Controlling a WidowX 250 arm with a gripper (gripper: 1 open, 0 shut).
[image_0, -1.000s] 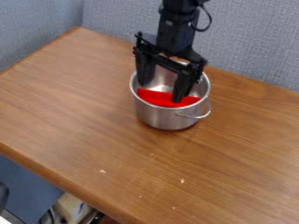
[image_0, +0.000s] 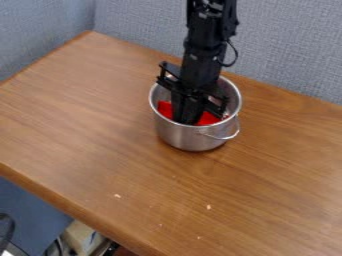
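Observation:
A black robot gripper (image_0: 194, 105) reaches down from above into a steel pot (image_0: 187, 138) with a wire handle on its right side. Its fingers are drawn together inside the pot. A red object (image_0: 209, 117) lies in the pot, partly hidden behind the gripper. Whether anything is between the fingertips is hidden.
The pot stands on a wooden table (image_0: 107, 170) with clear surface to the left, right and front. Grey padded walls rise behind it. Cables and a dark floor show past the table's lower left edge.
The gripper has moved down into the pot, and its fingers have come together from a wide spread, covering more of the red object.

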